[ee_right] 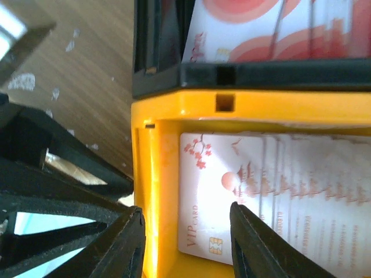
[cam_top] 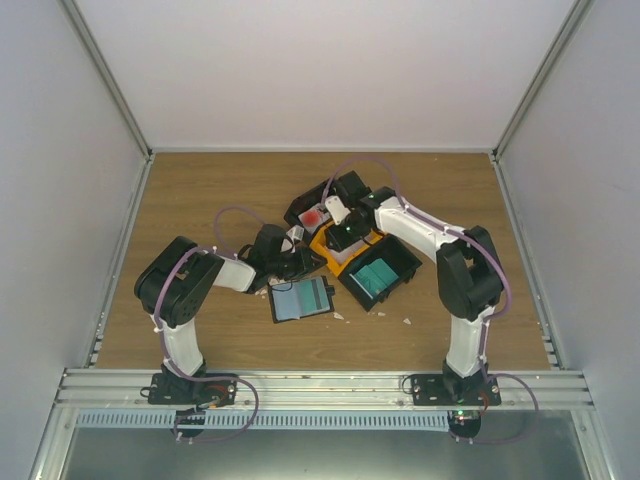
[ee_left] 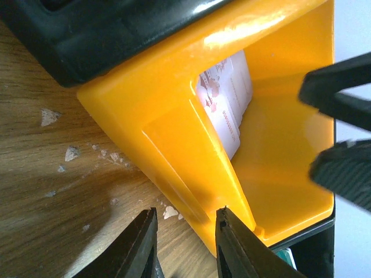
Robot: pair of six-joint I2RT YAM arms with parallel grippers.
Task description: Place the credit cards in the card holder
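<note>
A yellow tray [ee_left: 168, 145] holds white cards [ee_right: 220, 197], some printed "VIP card", in both wrist views. My left gripper is low beside the tray's outer wall, fingers apart with nothing seen between them. My right gripper stands open over the tray's left wall and cards, nothing held. A card holder [cam_top: 301, 298] with pale blue and teal pockets lies on the table below my left gripper in the top view.
A black tray [ee_right: 255, 74] with red-and-white cards adjoins the yellow one behind. Another black tray [cam_top: 398, 260] with teal cards [cam_top: 376, 278] lies to the right. The table's outer areas are clear.
</note>
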